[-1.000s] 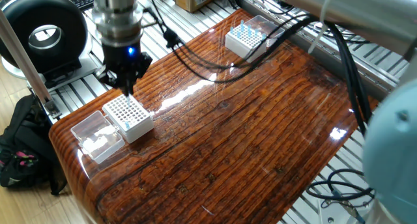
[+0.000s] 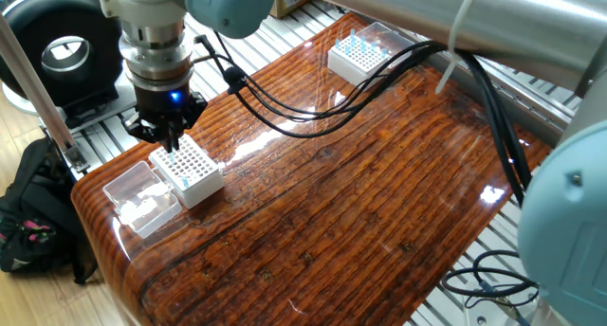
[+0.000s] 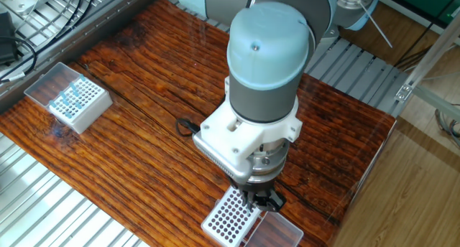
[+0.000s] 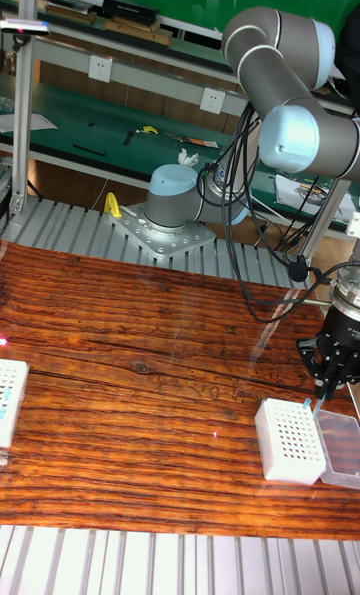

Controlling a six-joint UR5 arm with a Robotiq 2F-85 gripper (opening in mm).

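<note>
My gripper (image 2: pixel 172 145) points down over the far-corner part of a white perforated rack (image 2: pixel 201 186), its fingers close together. A slim pale-blue tip (image 2: pixel 171 157) hangs below the fingers and has moved along with them, so the gripper is shut on it. In exterior view 3 the gripper (image 4: pixel 326 390) stands at the edge of the rack (image 4: pixel 289 448) beside its lid. Another blue tip (image 2: pixel 185 182) shows low in this rack near its lid side. Whether the held tip touches the rack cannot be told. A second white rack (image 3: pixel 89 116) holds several upright blue tips (image 3: pixel 65 98).
The near rack's clear lid (image 2: pixel 142 201) lies open beside it, close to the table edge. Another clear lid (image 3: pixel 52 84) is open behind the second rack. Black cables (image 2: pixel 327 125) hang from the arm over the table. The wooden middle (image 4: pixel 149 392) is bare.
In exterior view 1 the gripper has shifted left across the near rack, the blue tip moving with it. Both racks and lids have stayed in place.
</note>
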